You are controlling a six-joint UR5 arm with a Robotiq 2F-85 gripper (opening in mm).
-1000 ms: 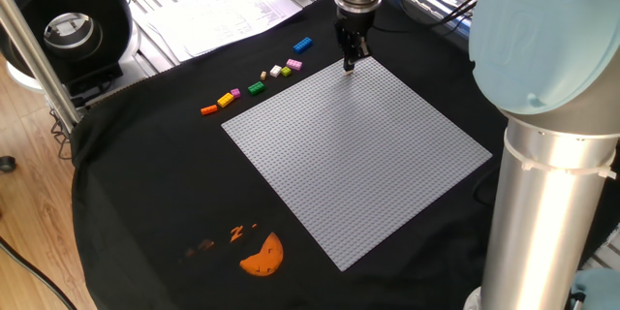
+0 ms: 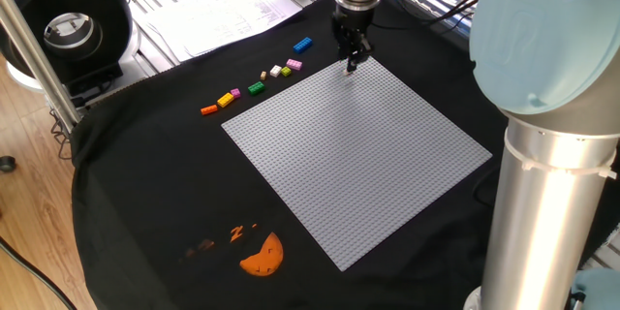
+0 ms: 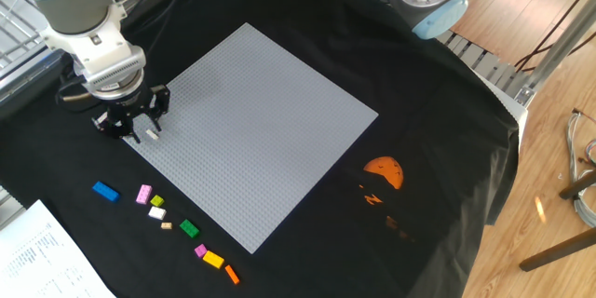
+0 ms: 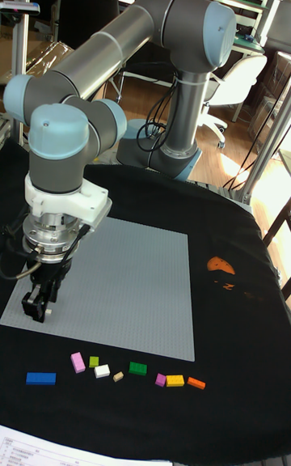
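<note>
My gripper (image 3: 145, 134) is low over the corner of the grey baseplate (image 3: 251, 140) nearest the blue brick, its black fingers pointing down. A small pale brick (image 3: 153, 134) shows at the fingertips; in exterior view 3 the same pale brick (image 4: 49, 312) appears beside the dark fingers. Whether the fingers grip it or stand apart from it is too small to tell, and so is whether it touches the plate. The rest of the baseplate is bare.
Off the plate's edge lies a loose row of bricks: blue (image 2: 302, 45), pink (image 2: 294, 64), lime (image 2: 286, 72), white (image 2: 276, 71), tan (image 2: 263, 76), green (image 2: 256, 88), magenta (image 2: 235, 93), yellow (image 2: 226, 100) and orange (image 2: 209, 109). Papers (image 2: 218, 15) lie beyond.
At the plate's corner, the black fingers look slightly shifted and broader in exterior view 1 than before. The pale brick stays at about the same spot; the row of bricks is unchanged.
</note>
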